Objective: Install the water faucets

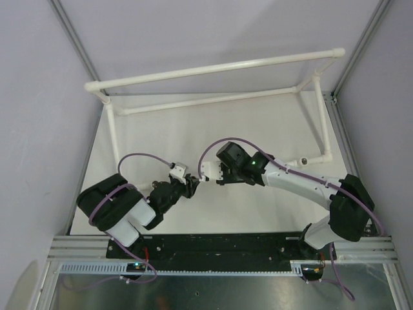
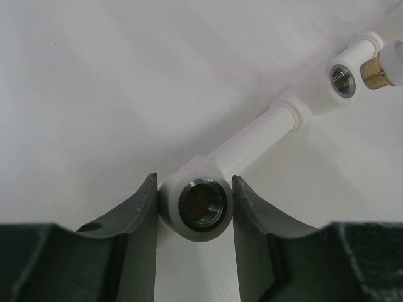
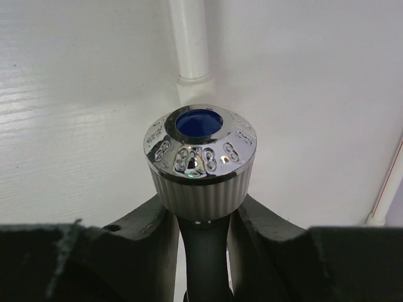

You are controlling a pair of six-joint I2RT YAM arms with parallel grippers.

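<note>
The white pipe rig [image 1: 214, 64] spans the panel. In the left wrist view my left gripper has its fingers around a white threaded fitting [image 2: 179, 189] on the horizontal pipe [image 2: 252, 138]. Another threaded socket [image 2: 318, 85] is farther along, with a brass-threaded end [image 2: 389, 63] at the right edge. My right gripper holds a chrome faucet [image 3: 198, 192] with a blue cap between its fingers, above the panel. In the top view both grippers [image 1: 188, 187] work near the middle of the lower pipe.
The upright pipes [image 1: 322, 116] and upper bar stand around the arms. Side walls [image 1: 384, 148] close in left and right. The panel's middle [image 1: 206, 129] above the grippers is bare.
</note>
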